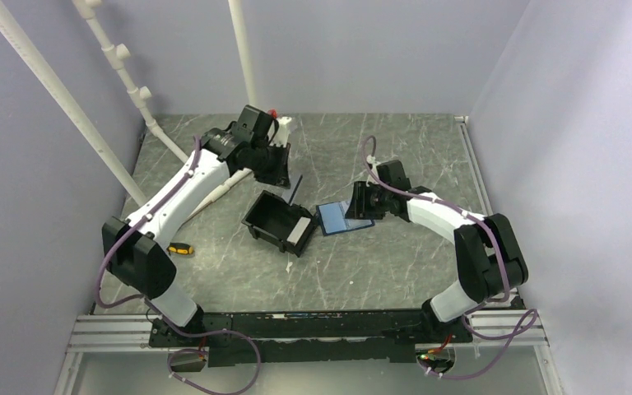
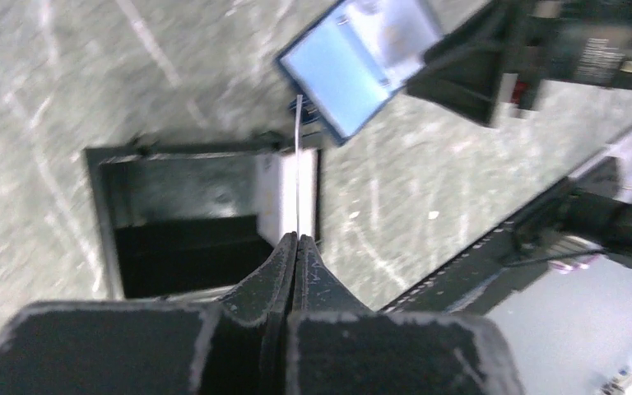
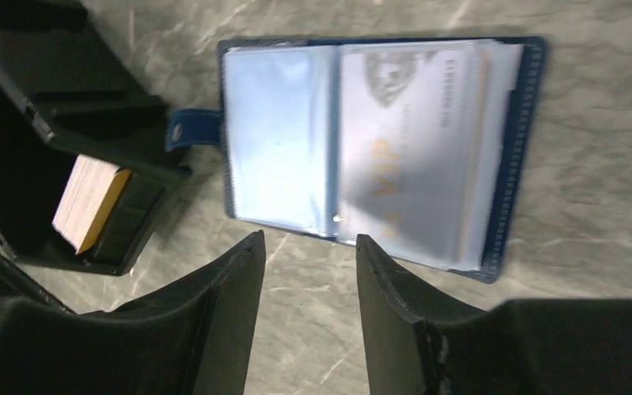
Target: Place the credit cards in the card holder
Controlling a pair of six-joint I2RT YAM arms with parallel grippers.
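Observation:
A thin card (image 2: 298, 173), seen edge-on in the left wrist view, juts from the tips of my left gripper, which is shut on it above the black box. In the top view that card (image 1: 293, 191) shows between the box and the left arm. The blue card holder (image 3: 278, 136) lies spread flat, a VIP card (image 3: 403, 148) under its right-hand clear sleeves and a plain clear sleeve on the left. My right gripper hangs open over the holder's near edge, nothing between its fingers. More cards (image 3: 89, 197) stand stacked at one end of the box.
The black box (image 1: 265, 229) sits just left of the holder, close to its strap (image 3: 193, 128). A yellow-black tool (image 1: 181, 248) lies at the left of the grey table. Room is free in front of the holder and behind it.

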